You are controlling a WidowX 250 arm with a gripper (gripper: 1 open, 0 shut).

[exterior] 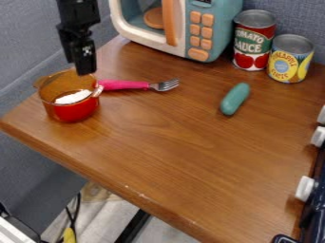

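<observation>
My black gripper (82, 63) hangs at the upper left of the camera view, just above and behind a red pot (71, 109) with a white item (72, 96) inside. I cannot tell whether its fingers are open or shut. A pink-handled fork (127, 85) lies on the table to the right of the pot, tines to the right. A teal cylindrical object (235, 99) lies farther right on the wooden table (178, 161).
A toy microwave (181, 24) stands at the back, beside a tomato can (253, 40) and a yellow can (291, 59). A dark appliance with white knobs (310, 204) sits at the right edge. The table's front is clear.
</observation>
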